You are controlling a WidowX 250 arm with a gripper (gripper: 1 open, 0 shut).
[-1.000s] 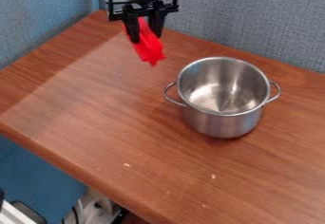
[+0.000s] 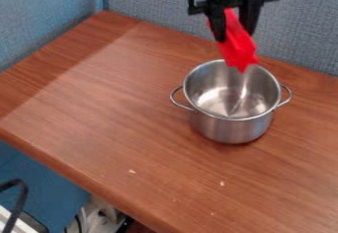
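My black gripper (image 2: 232, 16) is at the top, shut on a red object (image 2: 238, 45), which hangs tilted with its lower end over the back of the steel pot (image 2: 230, 120). The pot stands upright on the wooden table (image 2: 99, 128), handles to either side; its visible interior looks empty.
Blue-grey padded walls (image 2: 40, 20) border the table at left and back. The table's left and front are clear. Cables and clutter lie beyond the front-left edge at bottom left.
My gripper has carried the red object rightward from the back of the table to over the pot. The pot has not moved.
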